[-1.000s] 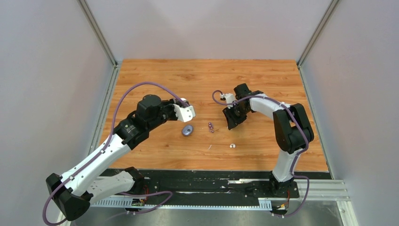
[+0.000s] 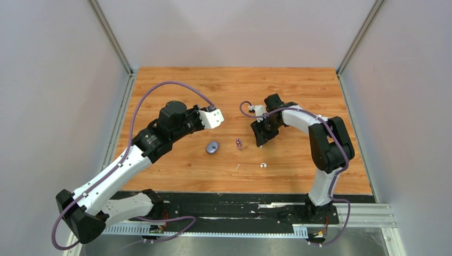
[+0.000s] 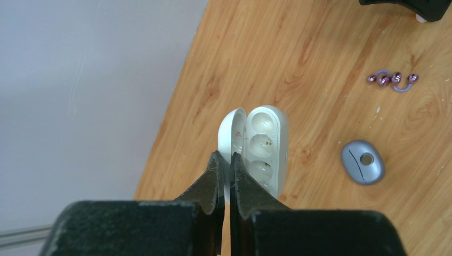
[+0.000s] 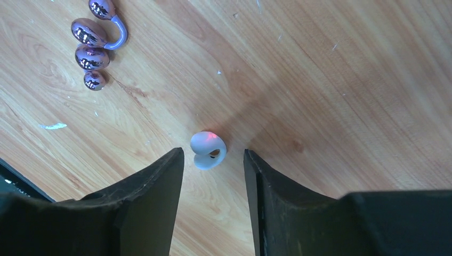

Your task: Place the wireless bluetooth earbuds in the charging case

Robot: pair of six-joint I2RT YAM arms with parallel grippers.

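A white charging case [image 3: 266, 144] with its lid open and hollow sockets showing stands before my left gripper in the left wrist view. That gripper's fingers [image 3: 214, 186] are together, overlapping the lid in this view; the open case is held between them by its lid. In the top view the left arm hides the case. A small white clip-shaped earbud [image 4: 217, 144] with a reddish gleam lies on the wood, between the parted fingertips of my right gripper, with gaps either side. One more white piece lies nearer the front edge.
Purple shiny earbuds [image 2: 239, 144] lie mid-table, left of the right gripper. A grey oval case [image 2: 212, 148] rests left of them. A thin pale sliver [image 2: 237, 166] lies nearer the front. The back of the table [image 2: 213, 77] is clear.
The left arm has shifted slightly, its gripper end moving a little right and away from the front edge. The right arm has barely moved. The loose pieces lie where they were.
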